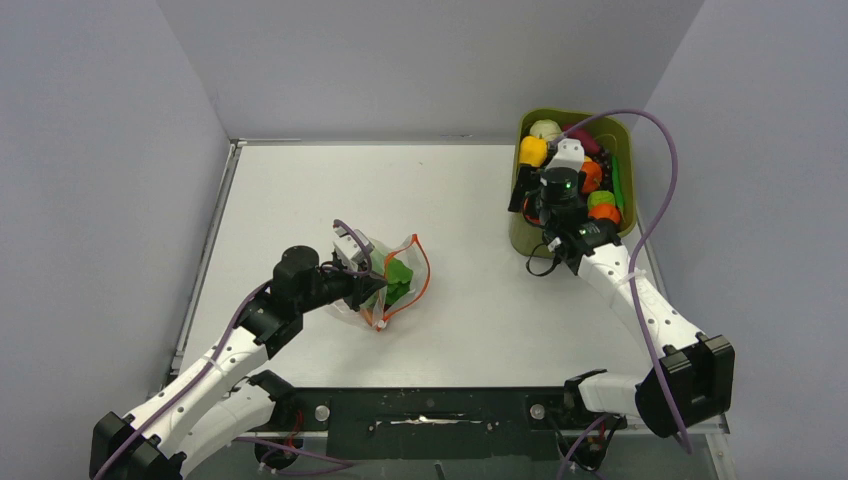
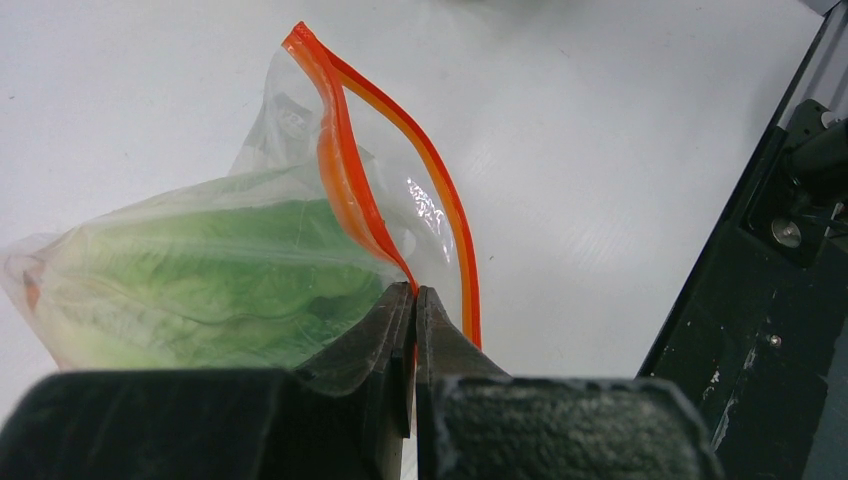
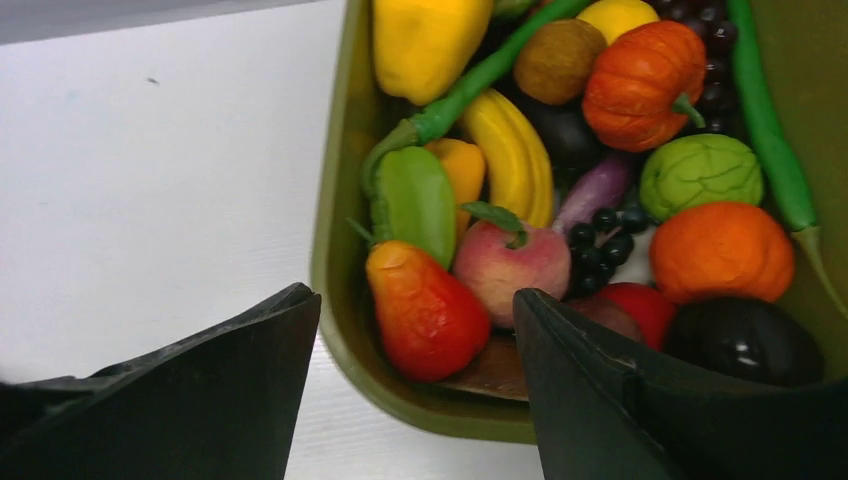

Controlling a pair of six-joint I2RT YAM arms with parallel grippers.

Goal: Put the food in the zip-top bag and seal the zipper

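Note:
A clear zip top bag [image 1: 418, 262] with an orange zipper lies left of the table's middle, its mouth partly spread and a green leafy food [image 1: 398, 279] inside. In the left wrist view the left gripper is shut on one orange zipper edge [image 2: 345, 160]; the other edge [image 2: 448, 190] curves free beside it. Over the green bin [image 3: 335, 190] my right gripper is spread open and empty. Below its fingers lie a red-orange pear [image 3: 425, 315] and a pink peach [image 3: 512, 270].
More food fills the bin: a yellow pepper [image 3: 430, 45], bananas [image 3: 510, 155], an orange [image 3: 722, 252] and a dark eggplant [image 3: 745, 340] among it. Bin walls stand close around the pieces. White table between bag and bin is clear.

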